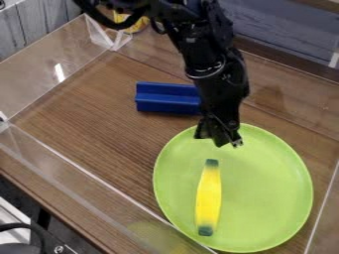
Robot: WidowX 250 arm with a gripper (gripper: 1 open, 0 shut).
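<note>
The black arm reaches down from the top of the view to my gripper (217,133), which is shut, with nothing visible between its fingers, just over the back edge of a green plate (265,203). A yellow, elongated object (208,193) with a darker tip lies on the plate, below the gripper. Behind the gripper, to its left, a blue tray-like block (166,97) rests on the wooden table, partly hidden by the arm.
The wooden table (86,119) is clear to the left. Transparent walls border it at the left and front. A yellow item (129,22) is at the back, partly hidden by the arm.
</note>
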